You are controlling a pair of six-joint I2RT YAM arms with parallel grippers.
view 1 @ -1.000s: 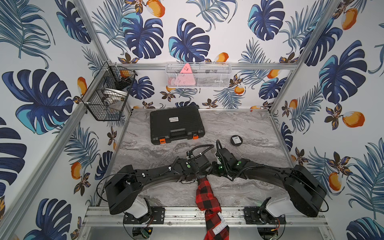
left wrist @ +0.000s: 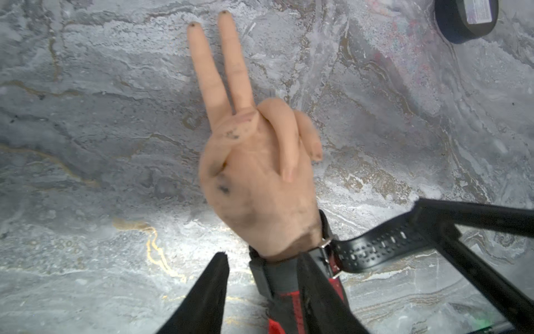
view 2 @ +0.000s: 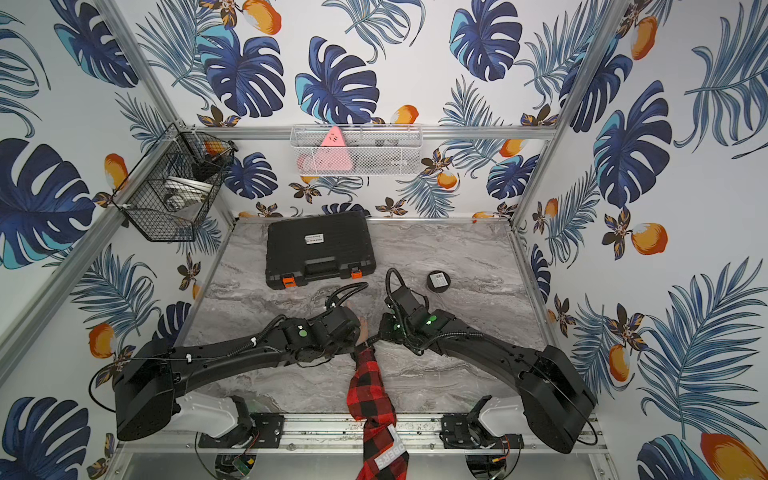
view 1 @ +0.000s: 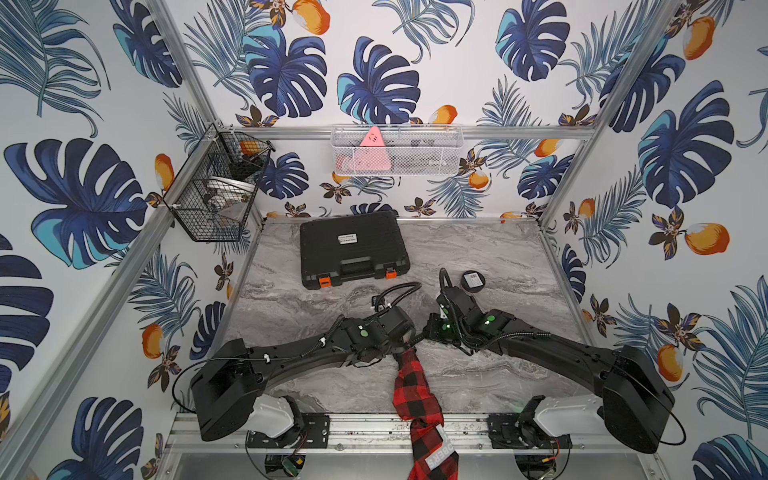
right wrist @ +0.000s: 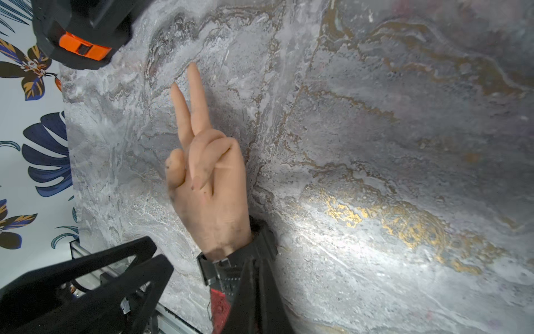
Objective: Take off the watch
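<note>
A tan model hand [left wrist: 261, 178] lies palm up, two fingers extended, its sleeve red-and-black plaid [view 1: 412, 384]. The black watch [left wrist: 281, 275] is around its wrist. From the buckle [left wrist: 328, 245], a perforated strap [left wrist: 381, 245] stretches sideways to the right gripper's tips. My right gripper is shut, with the strap's end appearing pinched at its tips. My left gripper is part open, its fingers [left wrist: 208, 292] near the watch in view. Whether they touch the watch cannot be told.
An orange-latched black case [view 1: 354, 248] stands at the back left. A round black object [view 1: 473, 281] sits right of the hand. A wire basket [view 1: 220, 188] hangs on the left wall and a white one [view 1: 432, 152] at the back. The table's far middle is clear.
The left gripper has shifted left, away from the wrist. The right gripper has moved slightly, and a dark strap now shows spanning from the wrist to it.
</note>
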